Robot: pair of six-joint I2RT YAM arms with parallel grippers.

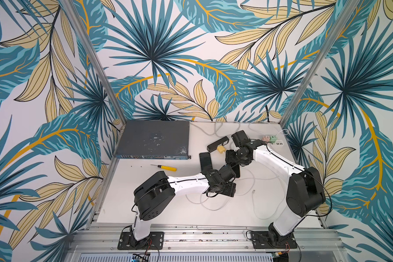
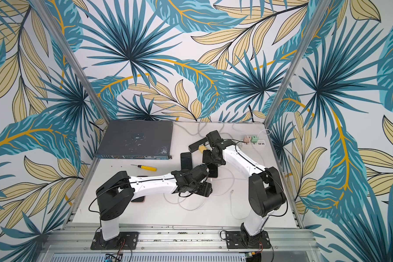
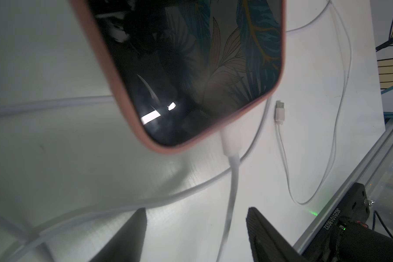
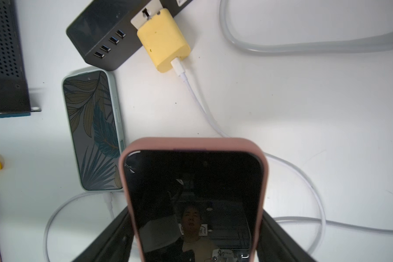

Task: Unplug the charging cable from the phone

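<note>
The pink-framed phone is held by my right gripper, shut on its two long sides; in the right wrist view its screen faces the camera. From the phone's lower edge, in the left wrist view, comes a white charging plug with its charging cable running down. My left gripper stands open just short of the plug, its fingers on either side of the cable and not touching it.
A second phone lies near a black power strip with a yellow charger. Another loose cable end rests on the table. A dark metal box and a yellow screwdriver are at the left.
</note>
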